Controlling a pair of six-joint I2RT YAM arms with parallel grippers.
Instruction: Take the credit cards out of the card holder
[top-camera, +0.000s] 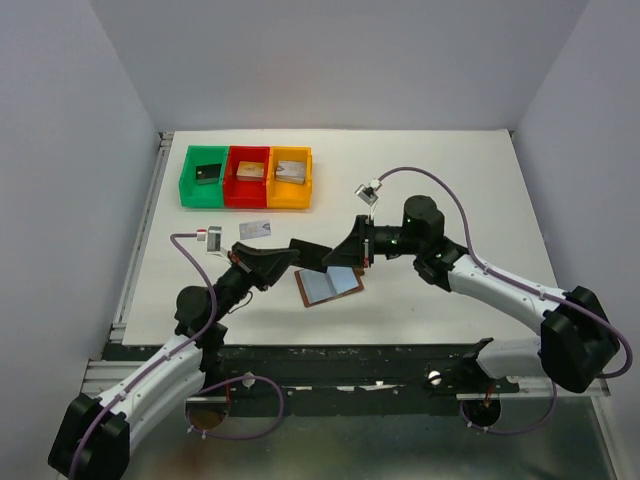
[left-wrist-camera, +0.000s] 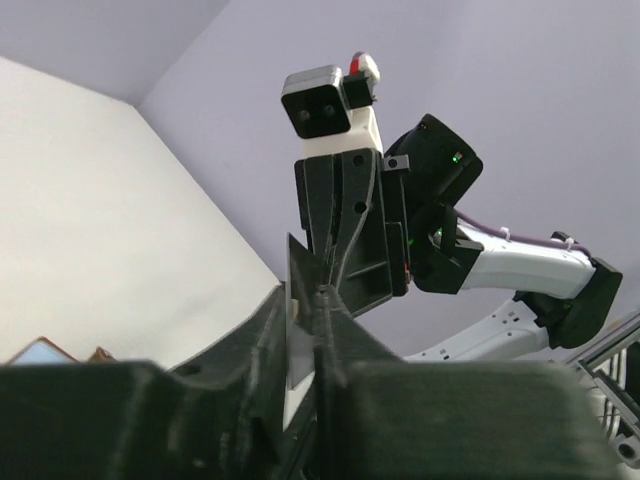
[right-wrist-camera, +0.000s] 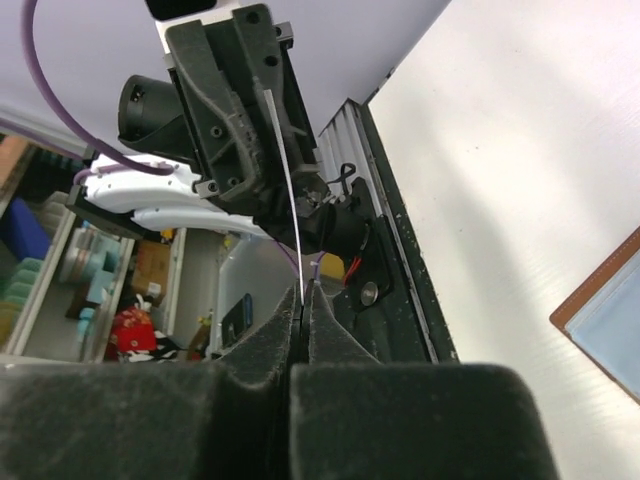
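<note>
A black card is held up between my two grippers, over the table. My right gripper is shut on its right end; in the right wrist view the card appears as a thin edge-on line rising from between the closed fingertips. Around its other end stands my left gripper, whose fingers are slightly apart, with the card between them in the left wrist view. The card holder, brown-edged with pale blue pockets, lies open on the table below; its upper part is partly hidden by the right gripper.
At the back left are a green bin, a red bin and an orange bin, with cards inside. A light grey card lies flat in front of them. The table's right side is clear.
</note>
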